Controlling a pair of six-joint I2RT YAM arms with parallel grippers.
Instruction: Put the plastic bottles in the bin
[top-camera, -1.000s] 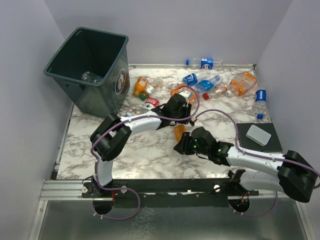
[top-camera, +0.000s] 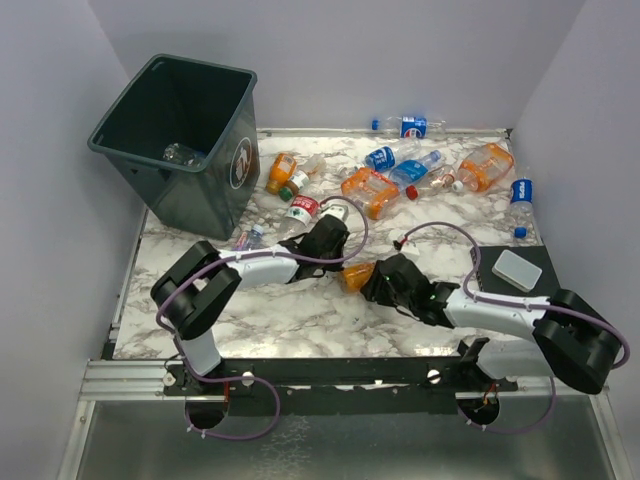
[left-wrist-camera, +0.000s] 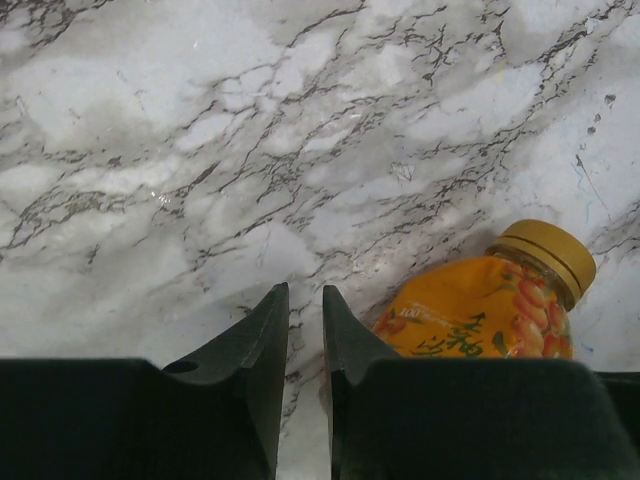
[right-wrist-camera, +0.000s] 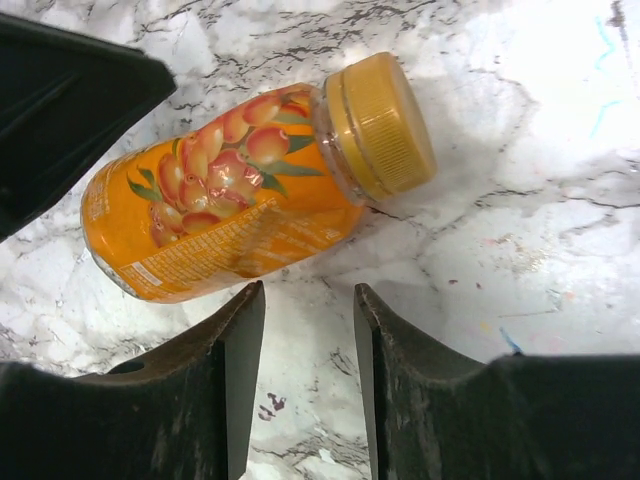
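An orange plastic bottle (top-camera: 354, 276) with a yellow cap lies on the marble table between my grippers; it also shows in the left wrist view (left-wrist-camera: 470, 310) and right wrist view (right-wrist-camera: 220, 200). My left gripper has its fingers close together beside the bottle, with nothing visible between the tips. My right gripper is part open, its tips just short of the bottle, nothing between them. A dark part of the left gripper reaches into the right wrist view at top left. The bin (top-camera: 220, 190) stands at back left, a clear bottle inside.
Several bottles, among them a blue one (top-camera: 418, 168), a Pepsi-labelled one (top-camera: 412, 127) and an orange one (top-camera: 483, 168), lie along the back. A black mat (top-camera: 515, 285) with a white case (top-camera: 517, 268) is at the right. The front left table is clear.
My left gripper has moved left and down the picture. The right gripper has shifted slightly up and right, and the orange bottle between them has turned to lie more crosswise.
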